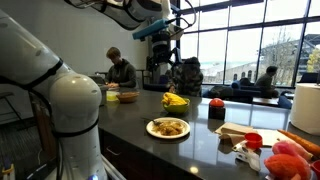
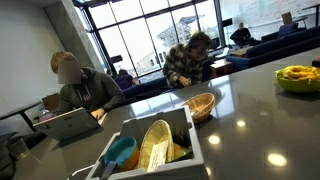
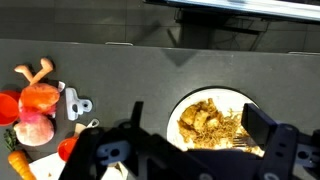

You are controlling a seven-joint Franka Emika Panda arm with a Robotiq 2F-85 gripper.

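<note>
My gripper hangs high above the dark table, its two fingers wide apart and nothing between them. A white plate [image 3: 180,107] of pasta-like food [image 3: 203,122] lies below it in the wrist view. What looks like a fork [image 3: 240,139] rests at the food's right side. In exterior view 1 the same plate [image 1: 150,131] sits on the table near the arm's base, well beneath the gripper. A green bowl [image 1: 184,106] holding a yellow thing [image 1: 173,100] stands behind the plate.
Left in the wrist view are an orange-pink plush toy [image 3: 38,100], a carrot [image 3: 20,163] and a red cup [image 3: 8,106]. A grey bin [image 2: 197,148] holding bowls appears in exterior view 2. Bare tabletop surrounds the plate's near side.
</note>
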